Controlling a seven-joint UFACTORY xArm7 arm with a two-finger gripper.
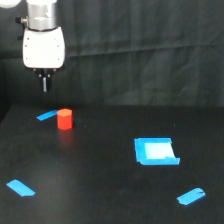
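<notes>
A small red block (65, 119) stands on the dark table at the left of the camera view. My gripper (44, 86) hangs in the air at the upper left, higher in the picture than the block and a little to its left. Its dark fingers are too small for me to tell whether they are open or shut. A white square framed in blue (157, 151) lies on the table right of the middle.
Blue strips lie flat on the table: one behind the block (47, 115), one at the front left (20, 188) and one at the front right (191, 196). Bare table spreads between them. A dark curtain (140, 50) hangs behind.
</notes>
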